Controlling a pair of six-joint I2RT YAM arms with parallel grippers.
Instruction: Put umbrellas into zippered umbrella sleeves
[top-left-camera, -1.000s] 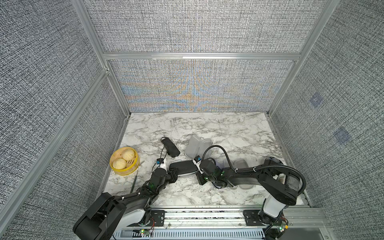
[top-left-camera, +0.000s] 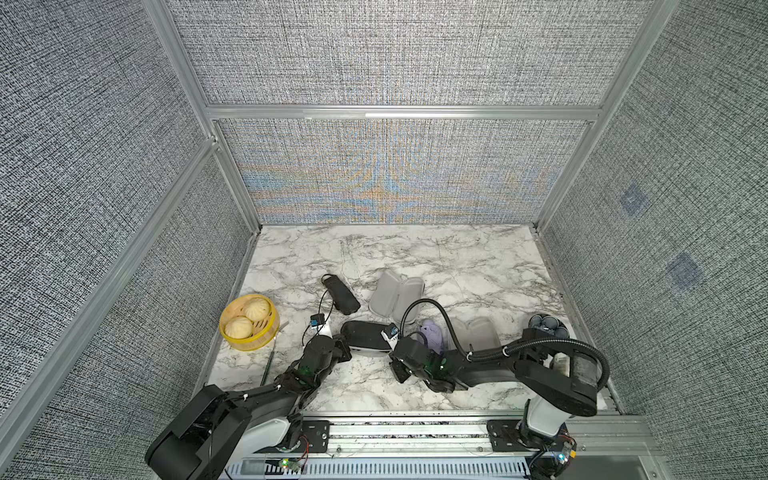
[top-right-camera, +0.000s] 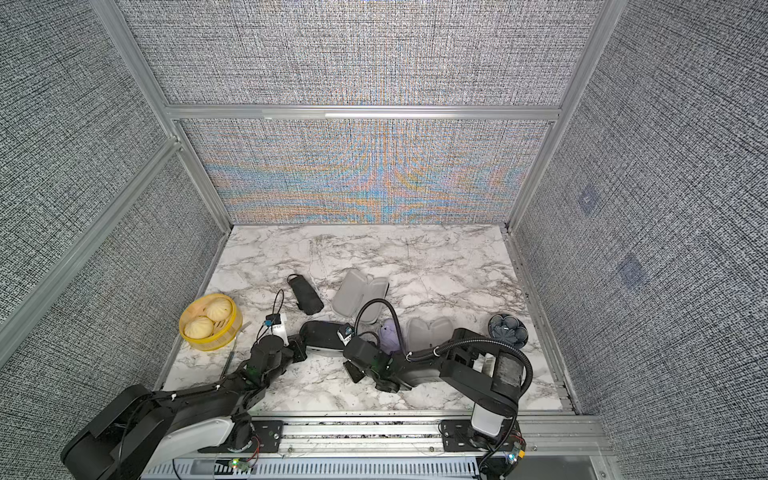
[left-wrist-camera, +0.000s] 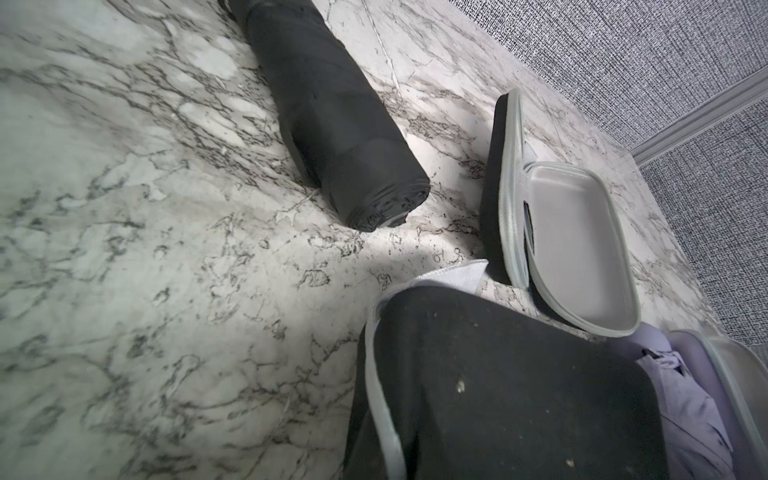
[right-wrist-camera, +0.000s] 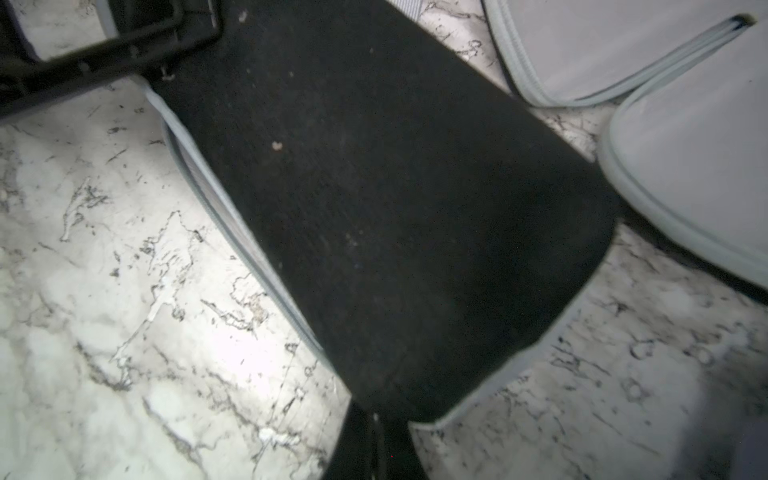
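A black zip sleeve (right-wrist-camera: 384, 208) with grey edging lies near the middle front between my two grippers, its long seam parted in the right wrist view. My left gripper (top-left-camera: 342, 349) is at its left end; its fingertips are hidden. My right gripper is shut at the sleeve's edge; whether it pinches any is unclear. A rolled black umbrella (left-wrist-camera: 344, 128) lies behind. An open grey sleeve (left-wrist-camera: 576, 248) lies at the back; a lilac umbrella (left-wrist-camera: 680, 400) and another open sleeve (right-wrist-camera: 688, 160) are to the right, partly covered by my right arm.
A yellow steamer (top-left-camera: 264, 336) with two buns stands at the far left, a thin dark rod beside it. A dark multi-cup holder (top-right-camera: 508, 329) is at the far right. The back of the table is otherwise clear.
My right gripper and arm have shifted a little left and toward the front over the last second. The left arm has barely moved.
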